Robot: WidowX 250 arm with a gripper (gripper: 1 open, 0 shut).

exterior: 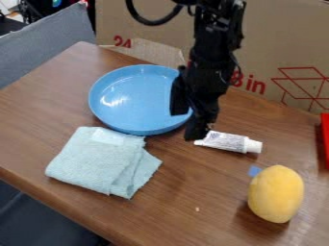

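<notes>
My black gripper (193,115) is open and hangs at the right edge of the blue plate (118,102), its fingers low and just left of a white tube (229,142) lying on the wooden table. I cannot tell whether a fingertip touches the tube. A folded pale blue cloth (103,161) lies at the front left, below the plate. A yellow mango-like fruit (275,194) rests at the front right.
A cardboard box (276,53) stands along the back. A red object (322,139) is cut off at the right edge. The table (45,106) is otherwise bare at the left and in the front middle.
</notes>
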